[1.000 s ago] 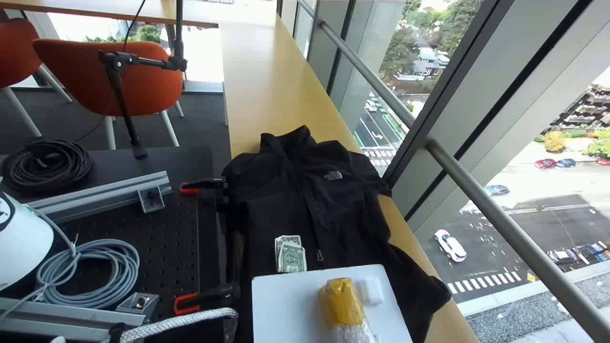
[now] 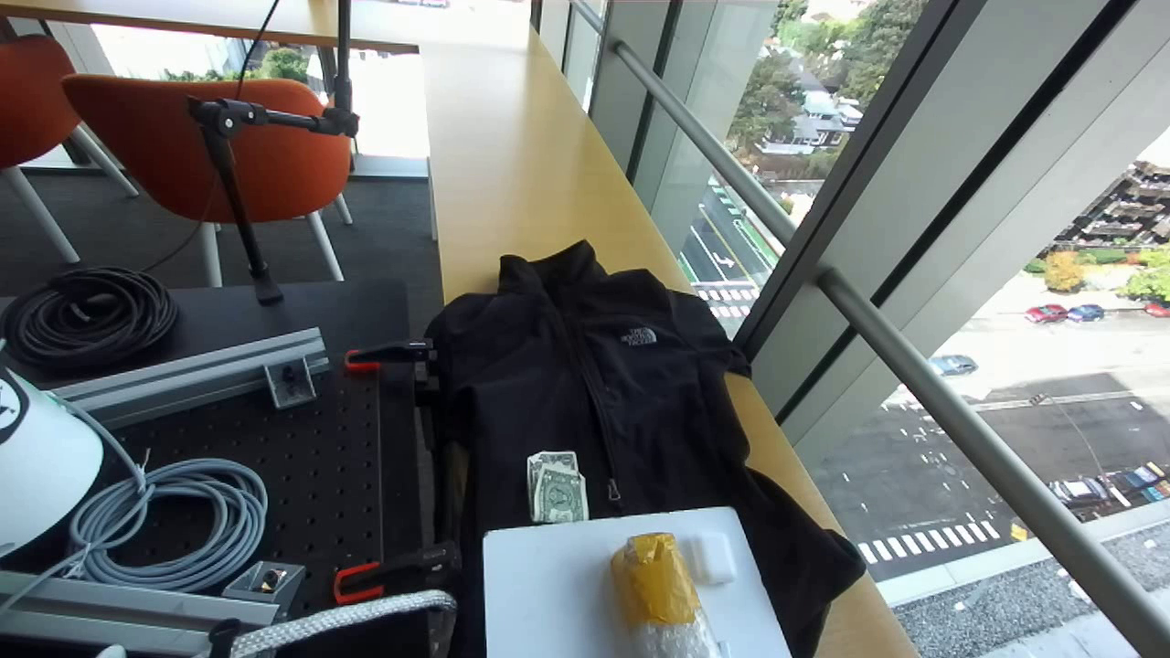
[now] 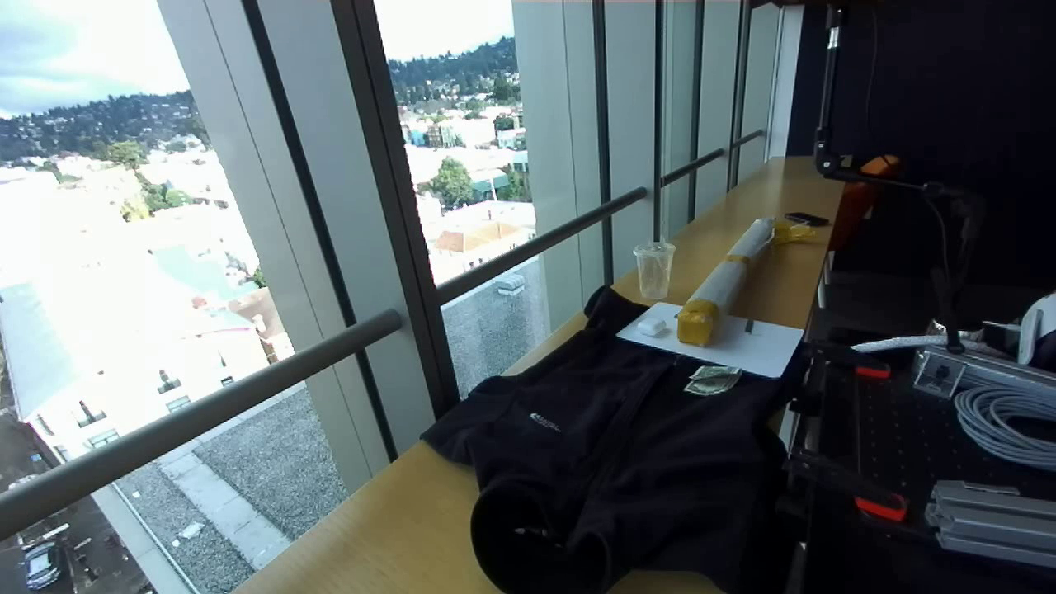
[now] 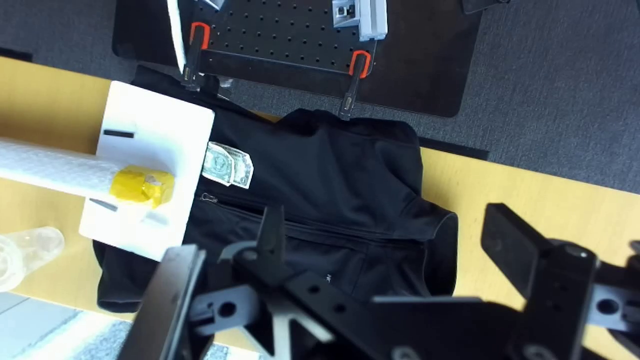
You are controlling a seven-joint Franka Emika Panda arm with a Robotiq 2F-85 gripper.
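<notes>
In the wrist view my gripper stands wide open above the table, nothing between its fingers. Below it a black jacket (image 4: pixel 354 174) lies spread on the wooden ledge, its collar towards the right of that view. Dollar bills (image 2: pixel 557 490) rest on the jacket's lower front, against the edge of a white board (image 2: pixel 537 587). On that board lie one end of a bubble-wrapped roll with yellow tape (image 2: pixel 658 576) and a small white case (image 2: pixel 715 558). The wrist view hides the case behind the roll. Neither exterior view shows the gripper.
A clear plastic cup (image 3: pixel 654 269) stands near the window side beyond the board. Black clamps with red ends (image 4: pixel 358 63) sit along the perforated black plate. A metal rail (image 2: pixel 943 406) runs along the windows. Bare ledge (image 2: pixel 505 143) extends past the collar.
On the table nothing has visibly moved. Outside the window, a white car that was on the street is gone from sight.
</notes>
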